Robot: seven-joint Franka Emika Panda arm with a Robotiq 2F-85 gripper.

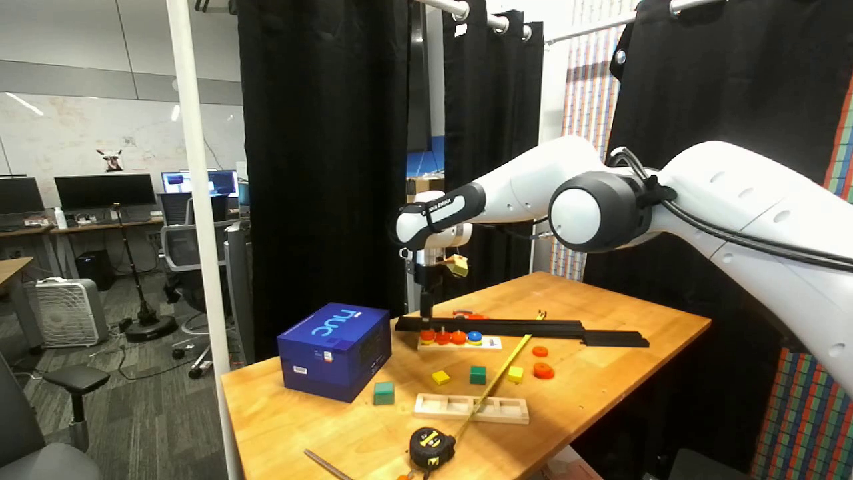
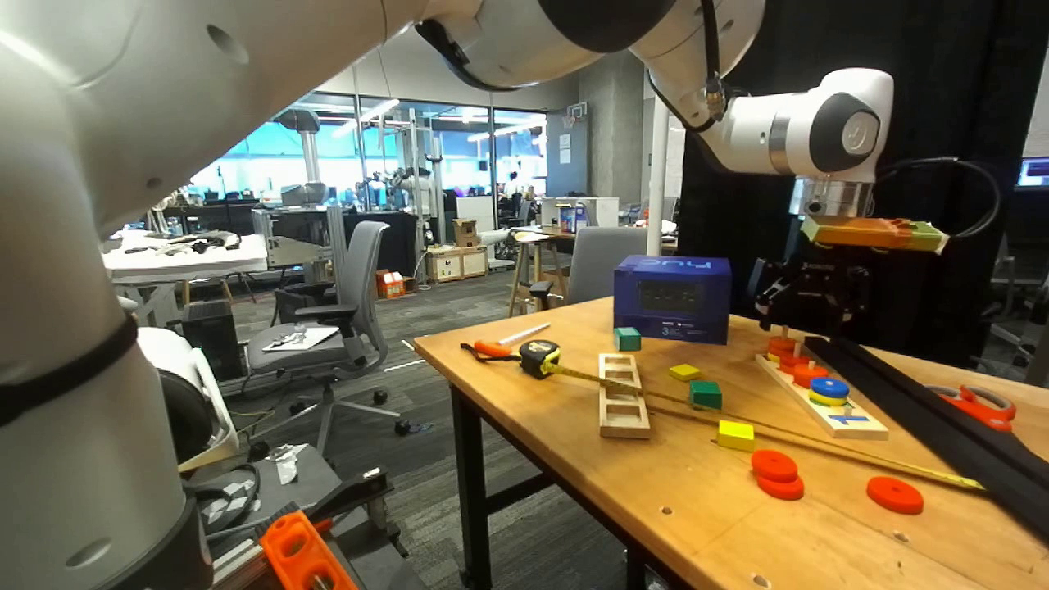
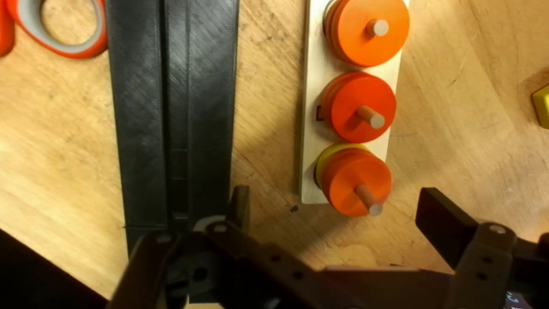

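Note:
In the wrist view my gripper is open, its two black fingers wide apart with nothing held between them. Between and just ahead of the fingertips is the end of a wooden peg board (image 3: 311, 175). Its nearest peg carries an orange ring (image 3: 355, 185) over a yellow one. Red-orange rings (image 3: 363, 105) and orange rings (image 3: 373, 31) fill the following pegs. At the board's other end, a blue ring (image 2: 828, 387) rests above a yellow one in exterior view 2. The gripper hangs over the board's far end there.
Black rails (image 3: 175, 113) lie close beside the board, with orange scissors (image 2: 978, 405) beyond. A blue box (image 1: 336, 352) stands near the gripper. Loose red rings (image 2: 895, 495), yellow and green blocks, a wooden tray (image 1: 472, 407) and an extended tape measure (image 1: 432, 448) occupy the table.

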